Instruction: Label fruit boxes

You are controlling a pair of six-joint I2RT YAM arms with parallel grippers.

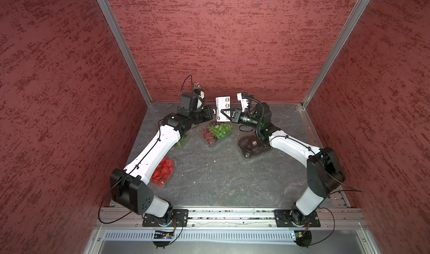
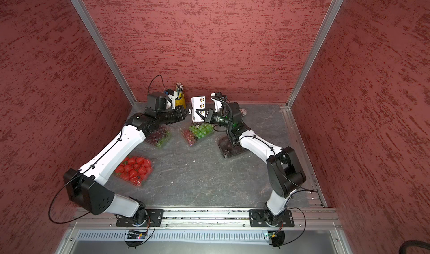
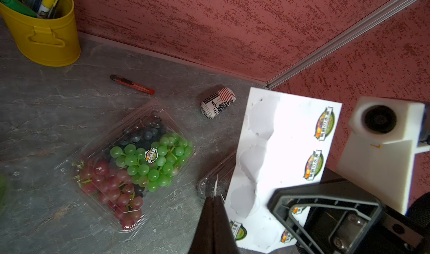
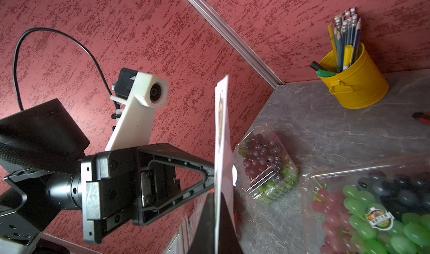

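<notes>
My left gripper is shut on a small peeled label (image 3: 216, 182), seen nearly edge-on at its tips and as a white spot in the top views. Just right of it, my right gripper (image 1: 223, 114) is shut on the white sticker sheet (image 3: 289, 137), which stands upright with several round fruit labels and bare peeled spots. Below, a clear box of mixed grapes (image 3: 143, 169) bears a label. A dark-filled box (image 1: 251, 147) sits under the right arm, with a label-like spot on it. Strawberry box (image 2: 133, 169) and dark-grape box (image 4: 264, 160) lie at left; no label shows on either.
A yellow bucket of pencils (image 4: 360, 86) stands by the back wall. A red cutter (image 3: 132, 84) and a crumpled printed paper ball or can (image 3: 218, 102) lie behind the mixed grapes. The front middle of the table is clear.
</notes>
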